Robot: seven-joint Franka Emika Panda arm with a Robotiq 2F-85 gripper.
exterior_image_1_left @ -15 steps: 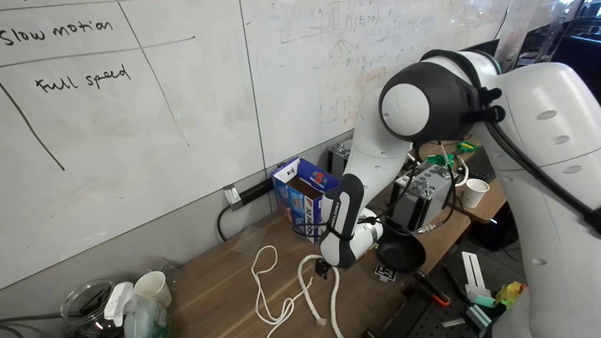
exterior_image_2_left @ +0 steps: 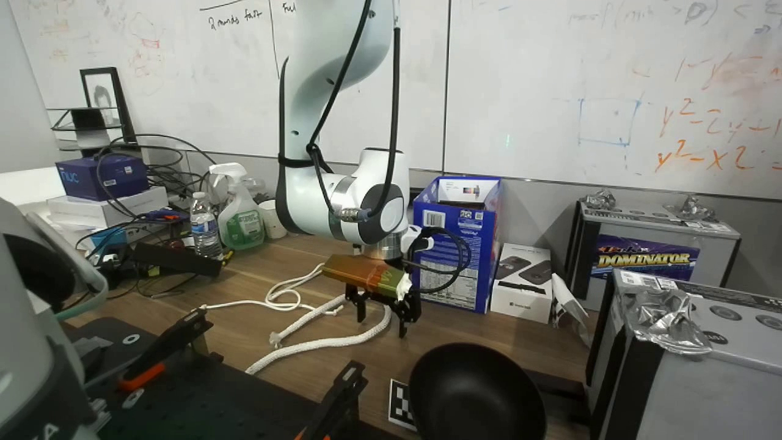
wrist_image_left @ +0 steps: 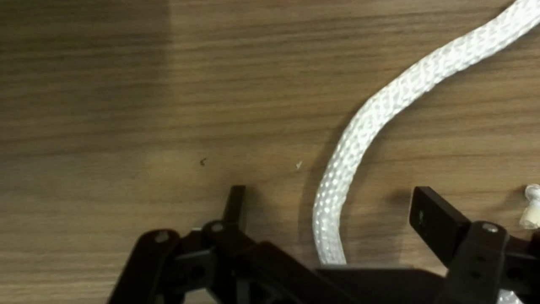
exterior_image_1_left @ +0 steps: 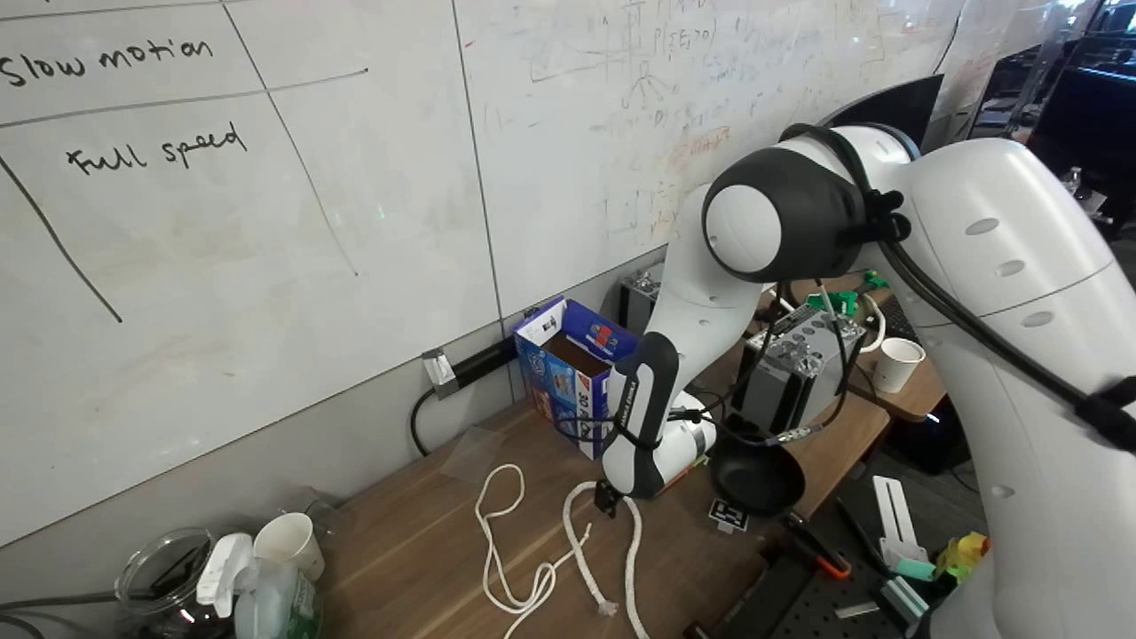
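Note:
A thick white braided rope (exterior_image_2_left: pixel 333 342) lies bent on the wooden table, its curve close to the gripper. In the wrist view the rope (wrist_image_left: pixel 354 137) passes between the spread fingers of my gripper, touching neither in that picture. The gripper (exterior_image_2_left: pixel 381 311) stands open, pointing down just over the table. Its exact height above the rope is hard to judge. Farther from it, a thinner white cord (exterior_image_1_left: pixel 495 543) lies in loose loops. Part of the thick rope is hidden behind the gripper body in the wrist view.
A tall blue box (exterior_image_2_left: pixel 458 242) stands behind the gripper, near the wall. A black pan (exterior_image_2_left: pixel 476 396) sits to its right in the second exterior view, beside a printed marker (exterior_image_2_left: pixel 401 404). A spray bottle (exterior_image_2_left: pixel 240 209) and water bottle (exterior_image_2_left: pixel 204 226) stand at the back left.
The arm's upper links have shifted left in the first exterior view.

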